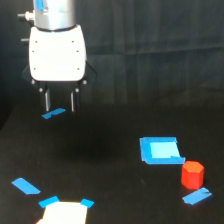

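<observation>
In the upper left of the camera view, my gripper [59, 100] hangs below its white hand [57, 55]. Its two thin dark fingers stand apart, and nothing shows between them. A red block [192, 176] with a hexagonal outline sits far off at the lower right. Up and to the left of the block lies a pale square [164, 150] bordered with blue tape. A bright cream-coloured thing [64, 213] is cut off by the bottom edge, with blue tape at its upper corners.
Loose strips of blue tape lie on the black surface [110, 175], one at the left [26, 186] and another below the red block [197, 196]. A further strip [53, 113] shows near the fingers. The middle of the surface is clear. A dark curtain hangs behind.
</observation>
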